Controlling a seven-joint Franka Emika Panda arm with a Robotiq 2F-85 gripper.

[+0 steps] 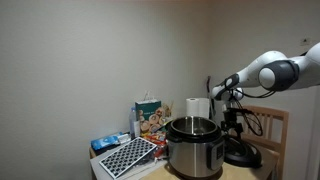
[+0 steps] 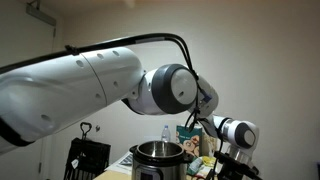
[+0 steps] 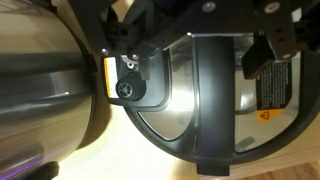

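The round lid (image 3: pixel 255 135), dark-rimmed with a steel top and a black bar handle (image 3: pixel 213 105), lies on the table to the right of the pressure cooker (image 1: pixel 195 152). In exterior view 1 the lid (image 1: pixel 243 158) is partly behind my gripper (image 1: pixel 234 132). Seen from the wrist, my gripper is open above the lid, one finger on either side of the handle. Whether the fingers touch it I cannot tell. The cooker stands without a lid, its steel side (image 3: pixel 40 110) filling the left of the wrist view.
A perforated white tray (image 1: pixel 125 157), a blue box (image 1: pixel 107 142) and a patterned bag (image 1: pixel 150 115) are left of and behind the cooker. A paper roll (image 1: pixel 197 107) stands behind it. A wooden chair (image 1: pixel 272 120) is just beyond the lid.
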